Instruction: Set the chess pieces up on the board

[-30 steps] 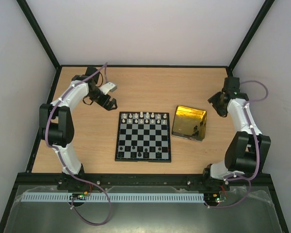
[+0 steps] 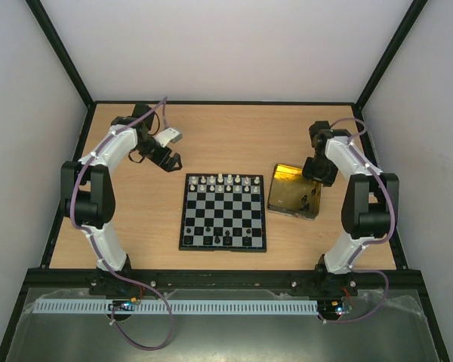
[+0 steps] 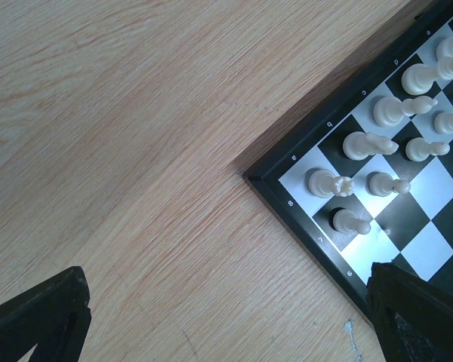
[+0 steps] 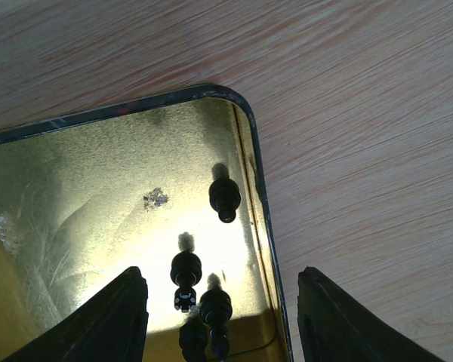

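Note:
The chessboard (image 2: 223, 212) has white pieces (image 3: 390, 110) standing in rows along its far side and several dark pieces (image 2: 227, 240) on its near side. My right gripper is open above the gold tray (image 4: 83, 196), where several black pieces, among them a pawn (image 4: 225, 199) and others (image 4: 185, 271) lower in the view, sit with nothing visibly held. My left gripper stands open left of the board's far corner (image 2: 189, 177), with nothing between its fingers.
Bare wood table lies between the left arm and the board and around the tray (image 2: 275, 197). The side walls flank both arms.
My right arm has moved left from the table's right side to over the gold tray. The left arm and the board look unchanged.

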